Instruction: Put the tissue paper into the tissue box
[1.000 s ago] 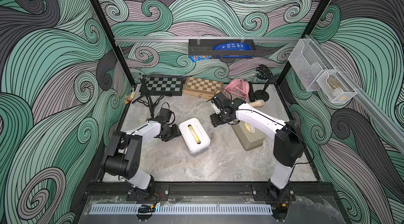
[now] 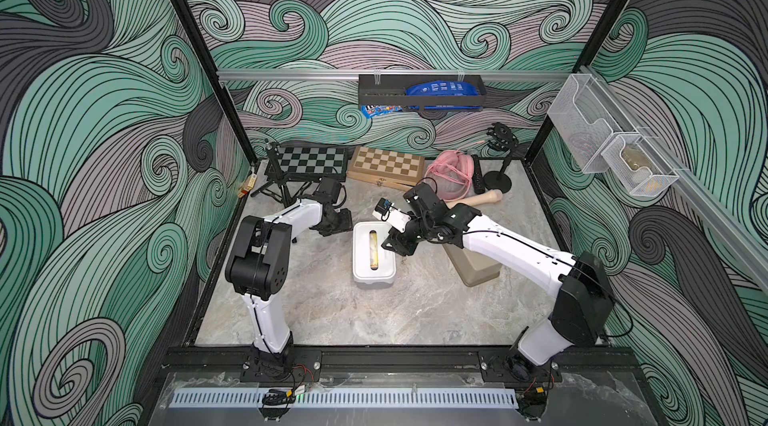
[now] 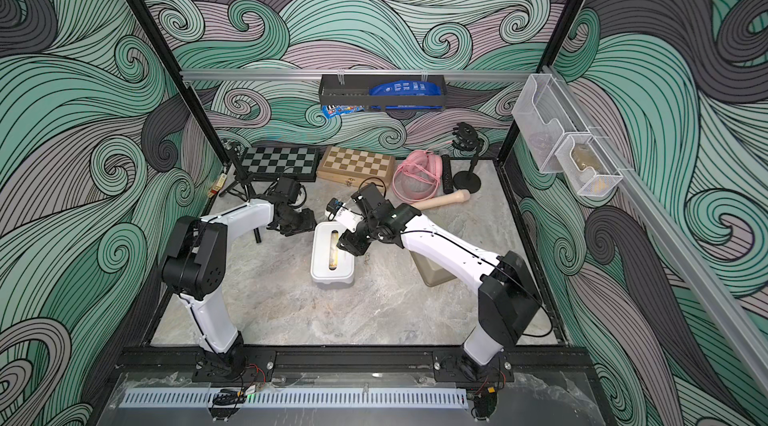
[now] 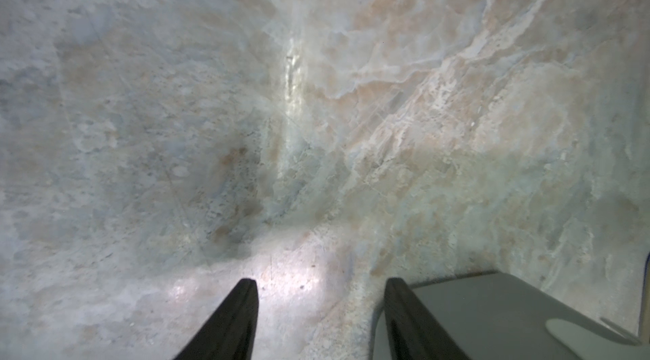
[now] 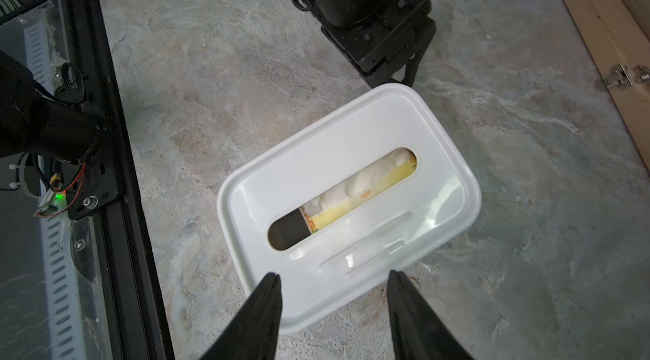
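Observation:
The white tissue box (image 5: pixel 318 163) stands mid-table, its slotted lid showing a yellow and white packet of tissue (image 5: pixel 355 194) inside. My right gripper hangs over the box's right side with its fingers apart, nothing between them. Just left of the box, low on the table, is my left gripper, open over bare surface, with the grey-looking edge of the box beside it in the left wrist view.
An olive-grey box (image 2: pixel 476 266) sits to the right under my right arm. Chess boards (image 2: pixel 386 160), a pink mesh bag (image 2: pixel 449 173) and a wooden roller (image 2: pixel 480 200) line the back. The front of the table is clear.
The tissue box has turned to stand straighter and shifted slightly. My left gripper has moved back from the front; my right gripper has swung left over the box.

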